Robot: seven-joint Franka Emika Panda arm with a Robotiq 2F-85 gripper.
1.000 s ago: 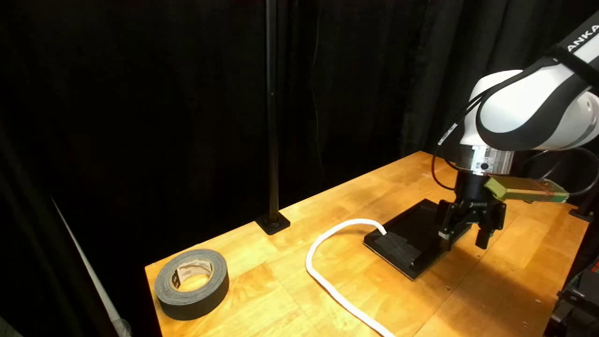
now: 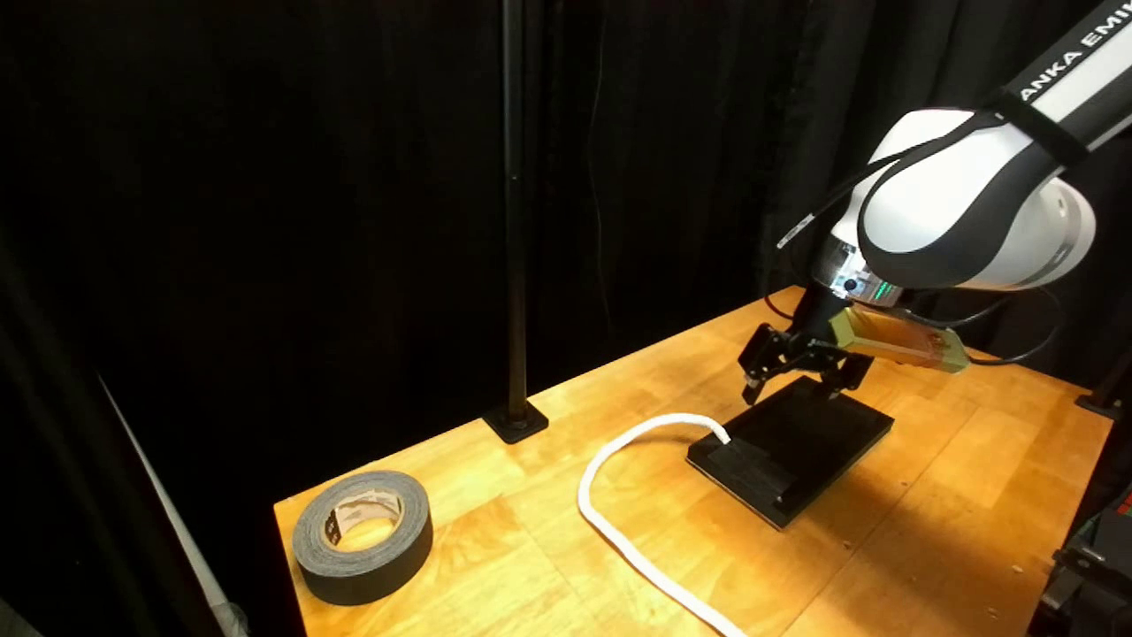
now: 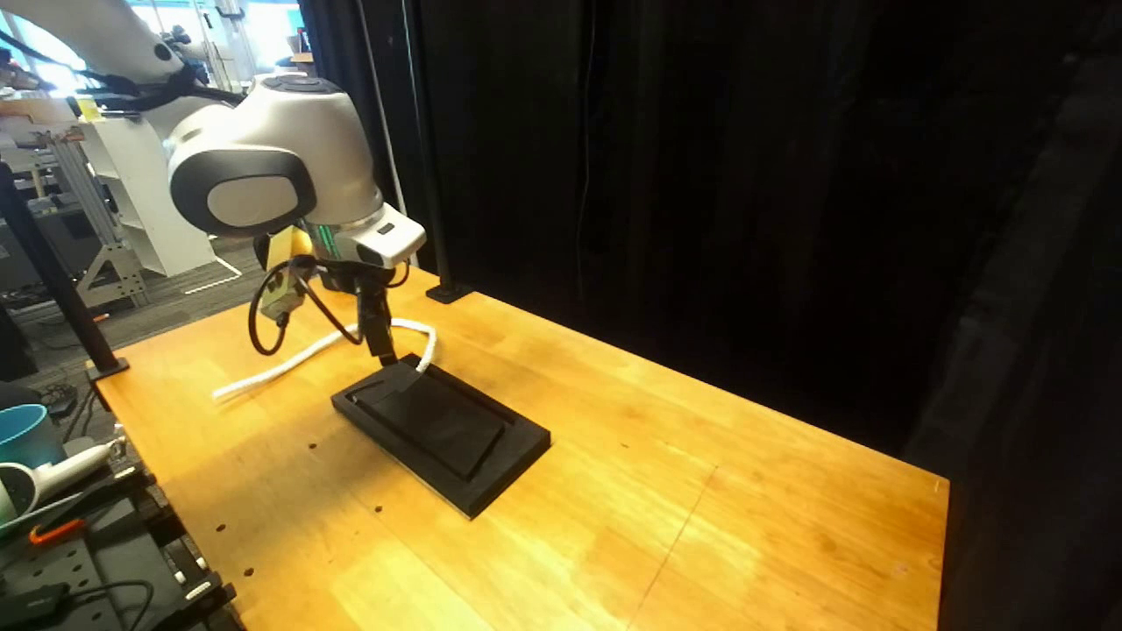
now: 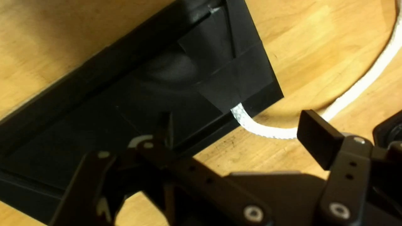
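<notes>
My gripper (image 2: 790, 392) hangs open above the black board, its fingers spread wide with nothing held between them. A shallow recess is set into the black board (image 3: 513, 463), which lies flat on the table. A white rope (image 2: 586, 490) comes out from under black tape at one end of the board and curves away over the wood. In the wrist view, one finger (image 4: 165, 130) is over the board and the other finger (image 4: 318, 137) overlaps the rope (image 4: 269, 130). Whether that finger touches the rope cannot be told.
A roll of dark tape (image 2: 363, 538) rests at the table's left corner in exterior view 1. A black post (image 2: 516, 318) stands on the table's back edge. Bare wood (image 3: 726, 505) stretches wide beside the board in exterior view 2.
In exterior view 1 the arm has swung left and tilted, bringing the gripper from the board's right side to above it. Board, rope and tape roll have stayed in place.
</notes>
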